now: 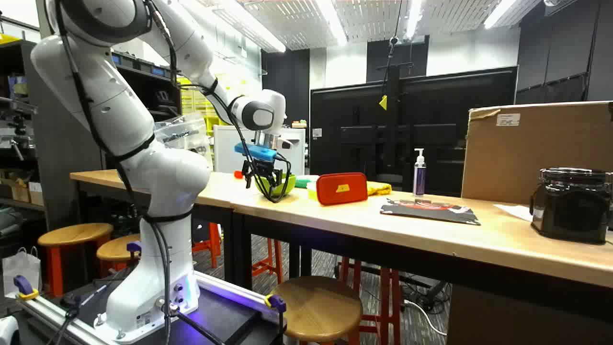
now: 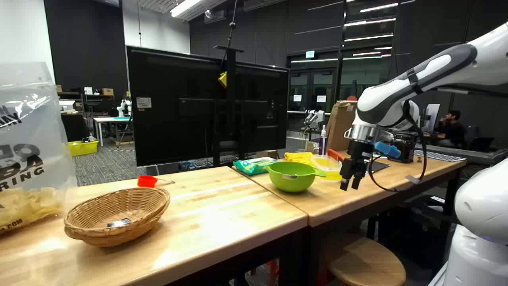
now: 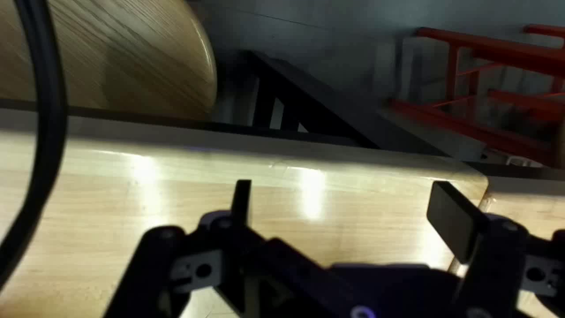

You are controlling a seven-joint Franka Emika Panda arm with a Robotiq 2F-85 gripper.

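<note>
My gripper stands open above the table near its front edge, with only bare wood between its fingers in the wrist view. In exterior view 2 the gripper (image 2: 351, 183) points down, to the right of a green bowl (image 2: 291, 177) with a handle. From exterior view 1 the green bowl (image 1: 289, 185) is partly covered by the gripper and its cables. A wicker basket (image 2: 102, 217) on the left table holds a small metallic object (image 2: 119, 222). Behind that basket lies a red cup-like item (image 2: 147, 181) with a thin handle.
A red case (image 1: 342, 189), a yellow cloth (image 1: 379, 189), a pump bottle (image 1: 420, 172), a flat dark board (image 1: 429, 211) and a dark jar (image 1: 572, 205) occupy the right table. A green packet (image 2: 253, 165) lies behind the bowl. Bare wood (image 2: 214, 209) separates basket and bowl.
</note>
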